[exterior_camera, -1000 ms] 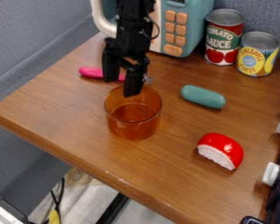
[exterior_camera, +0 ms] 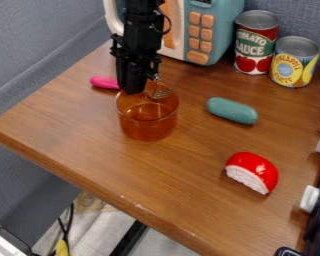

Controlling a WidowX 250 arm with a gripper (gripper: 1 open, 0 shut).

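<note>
The black gripper (exterior_camera: 136, 82) is at the rim of an amber transparent container (exterior_camera: 148, 122) near the table's middle, its lower part over the container's back left. Whether its fingers are open or shut on the wall cannot be made out. A pink elongated object (exterior_camera: 104, 82) lies behind at the left, partly hidden by the gripper.
A teal cylinder (exterior_camera: 232, 110) and a red-and-white object (exterior_camera: 252, 172) lie to the right. Cans (exterior_camera: 255, 44) stand at the back beside a toy microwave (exterior_camera: 203, 30). A dark appliance (exterior_camera: 319, 220) lines the right edge. The left table is otherwise clear.
The gripper has moved left and its fingers look more upright and closer together. The amber container has shifted slightly back and left.
</note>
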